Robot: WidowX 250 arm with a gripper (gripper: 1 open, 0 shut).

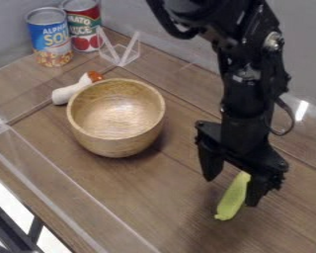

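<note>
My black gripper (237, 173) hangs low over the right part of the wooden table, its fingers open. Between and just beneath its fingers lies a long pale green object (229, 205), partly hidden at its upper end by the gripper. Whether the fingers touch it I cannot tell. A wooden bowl (116, 108) sits to the left of the gripper.
Two cans, a blue one (50, 38) and a red one (86, 25), stand at the back left. A white object with an orange part (71, 90) lies behind the bowl. The table's front left is clear (95, 188).
</note>
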